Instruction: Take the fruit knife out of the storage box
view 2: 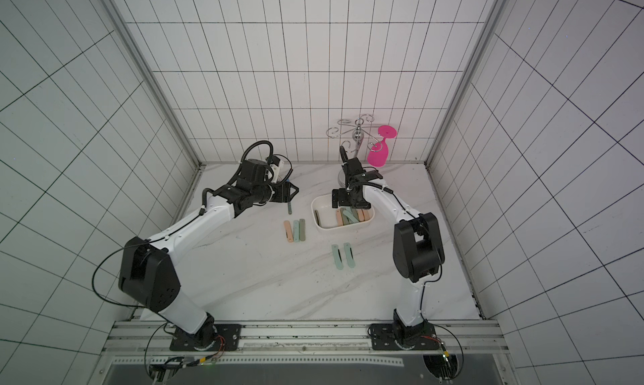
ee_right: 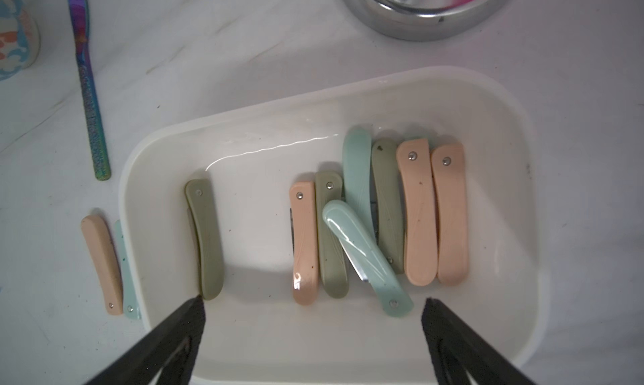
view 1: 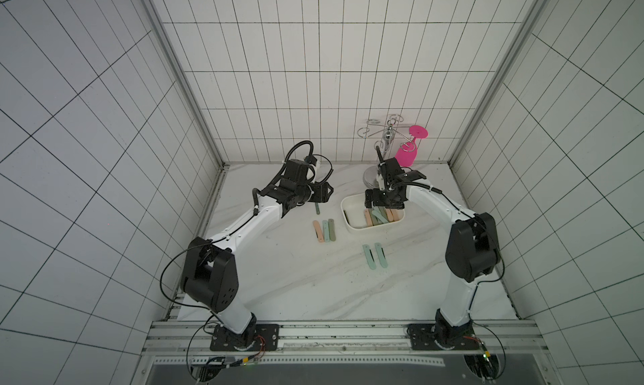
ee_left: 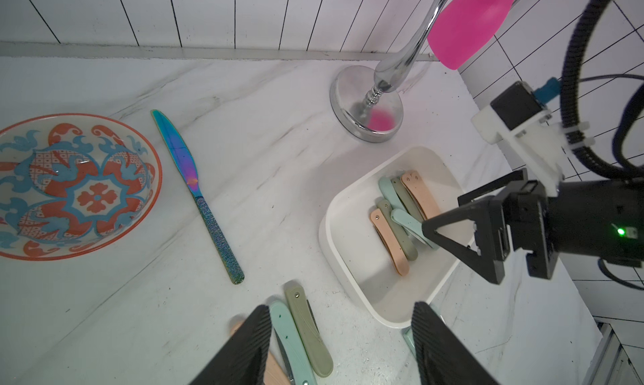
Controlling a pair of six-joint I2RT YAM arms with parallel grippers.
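The white storage box (ee_right: 255,331) holds folded fruit knives in pink, olive and mint; one mint knife (ee_right: 362,257) lies aslant over others, and an olive one (ee_right: 208,237) is apart at the left. My right gripper hangs open over the box, nothing between its fingers. My left gripper is open and raised left of the box, above several folded knives (ee_left: 308,324) on the table. Two mint knives (view 1: 380,254) lie in front of the box.
A patterned bowl (ee_left: 73,190) and a rainbow table knife (ee_left: 208,220) are at the back left. A chrome stand (ee_left: 365,126) with a pink glass (ee_left: 469,19) stands behind the box. The table's front is mostly clear.
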